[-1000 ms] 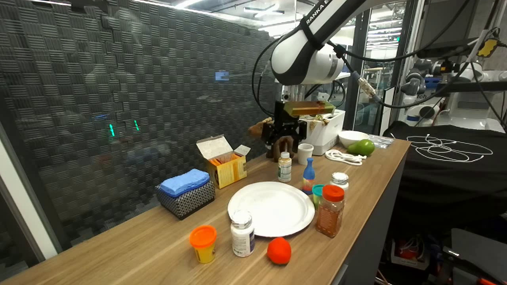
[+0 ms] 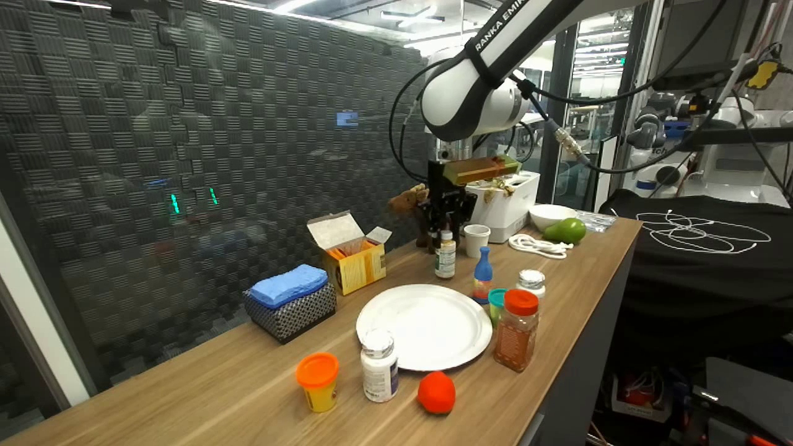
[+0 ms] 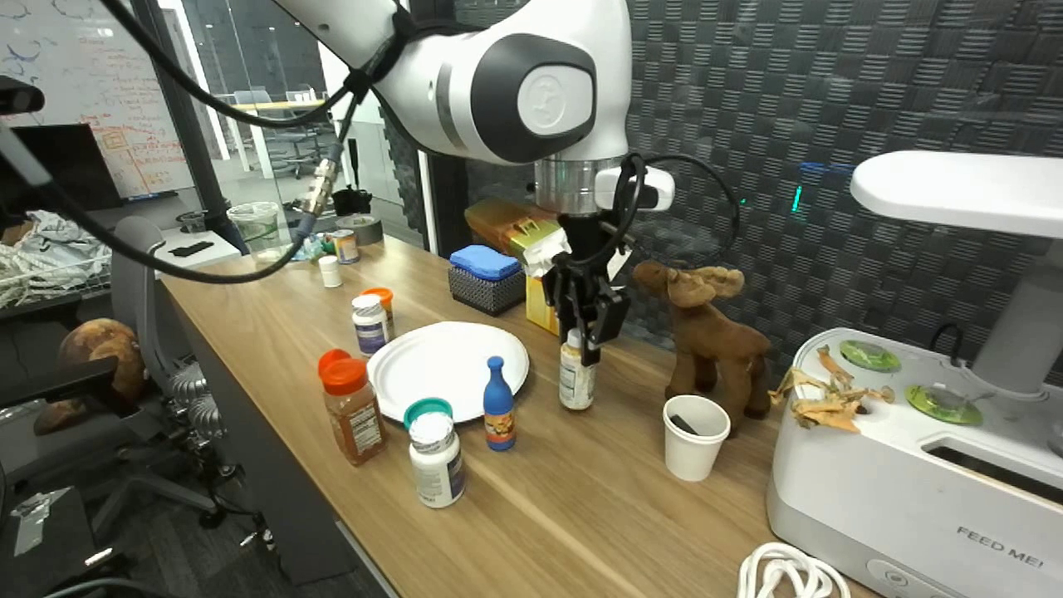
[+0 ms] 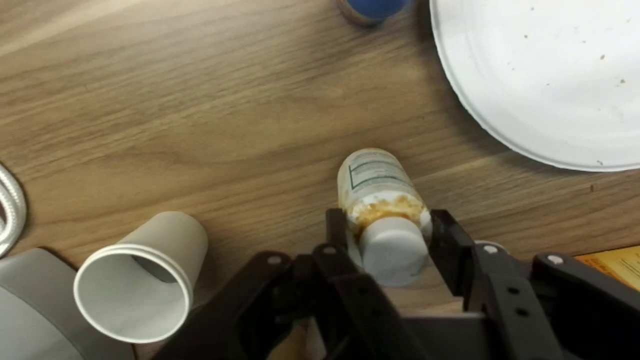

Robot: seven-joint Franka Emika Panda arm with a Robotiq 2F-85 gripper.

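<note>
My gripper is shut on a small white bottle with a white cap and brown stains round its neck. In the wrist view one dark finger stands on each side of the bottle's upper part. The bottle is upright in exterior view 2, below the black gripper. In exterior view 1 the bottle appears behind the white plate; whether its base touches the table I cannot tell.
A paper cup and a brown plush moose stand near the bottle. A blue bottle, a red-capped jar and a white pill bottle lie toward the front edge. The white planter blocks one side.
My gripper has come down a little, and its fingers have shut round the small white bottle. That bottle sits slightly higher in exterior view 1 than before. The other things have stayed put.
</note>
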